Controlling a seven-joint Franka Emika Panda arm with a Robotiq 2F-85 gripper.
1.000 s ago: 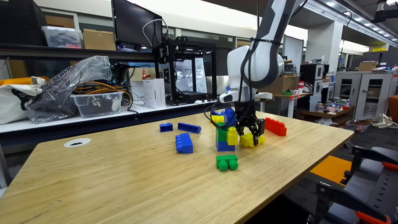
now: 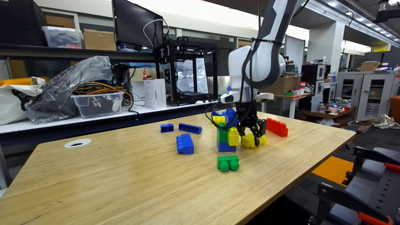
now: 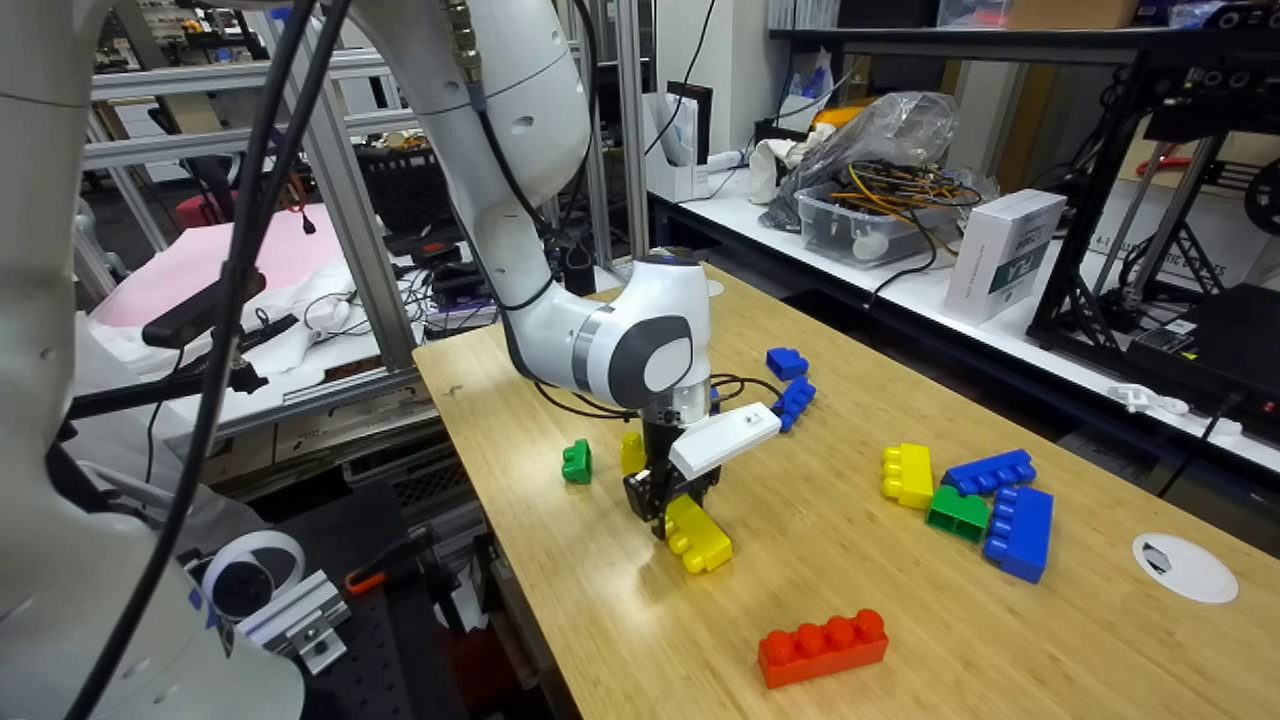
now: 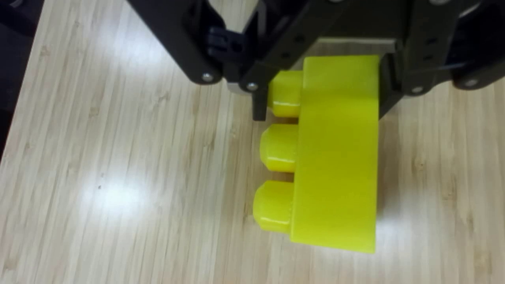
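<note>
A yellow brick (image 4: pixel 336 165) lies on its side on the table, its round studs facing left in the wrist view. My gripper is shut on one end of it, with one finger (image 4: pixel 259 105) against the stud side and the other at the flat opposite side. The rest of the brick sticks out past the fingers. In exterior view 1 the gripper (image 2: pixel 255 138) is low at the tabletop, and the yellow brick (image 2: pixel 247 141) appears to rest on the wood. Exterior view 2 shows the same brick (image 3: pixel 698 538) projecting from the black fingers.
Close to the gripper stands a stack with a blue base brick (image 2: pixel 227 147), a green brick (image 2: pixel 221 135) and a small yellow brick (image 2: pixel 233 137). A loose green brick (image 2: pixel 227 163) lies nearby. A red brick (image 3: pixel 823 648) and several other bricks lie apart; the table's left part is clear in exterior view 1.
</note>
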